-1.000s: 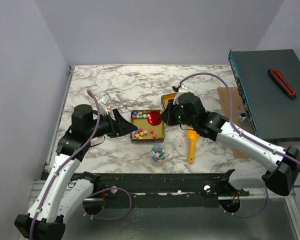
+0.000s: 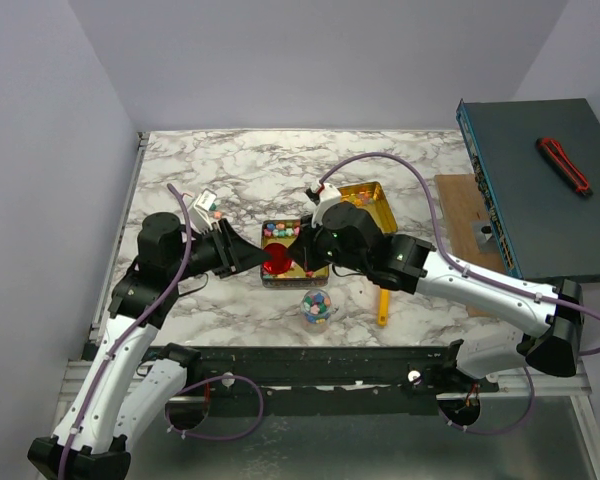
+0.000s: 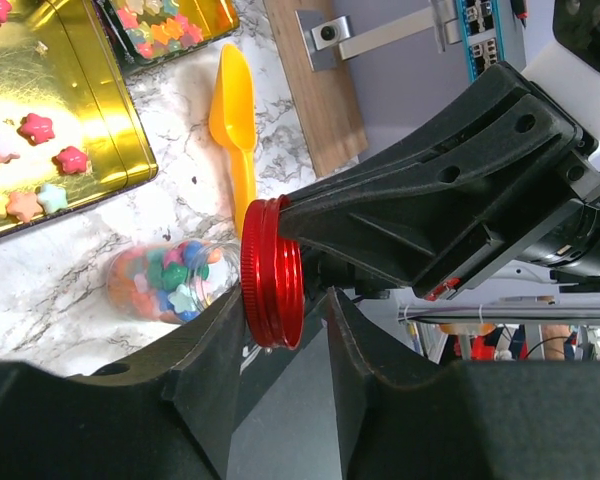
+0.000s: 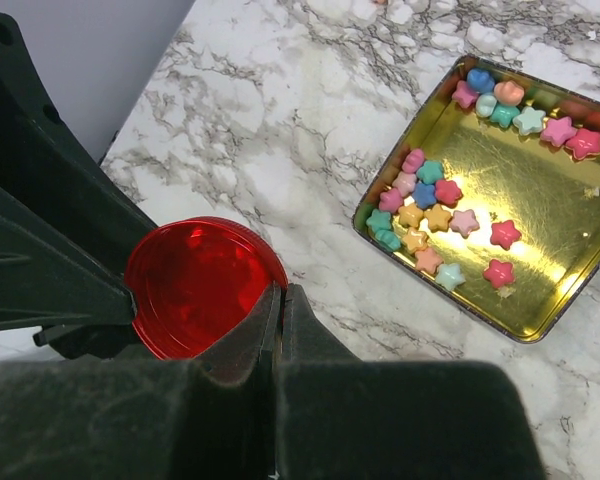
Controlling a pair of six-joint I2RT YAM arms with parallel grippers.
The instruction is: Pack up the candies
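A red lid (image 2: pixel 277 258) (image 3: pixel 272 272) hangs in the air above the gold tray (image 2: pixel 295 280) (image 4: pixel 510 220) of star candies. My right gripper (image 2: pixel 305 247) is shut on the lid's rim. My left gripper (image 2: pixel 247 255) has come up to the lid, its fingers part open on either side of the lid's near edge. A clear jar (image 2: pixel 316 306) (image 3: pixel 170 282) of coloured candies is on the marble in front of the tray, below both grippers.
A yellow scoop (image 2: pixel 383 305) (image 3: pixel 230 110) lies right of the jar. A second gold tray (image 2: pixel 375 205) with candies is at the back right. A wooden board (image 2: pixel 465 225) and dark panel line the right side. The marble's back left is mostly clear.
My right gripper has carried the red lid leftward to my left gripper. The left arm has shifted only slightly. The jar and trays stay in place.
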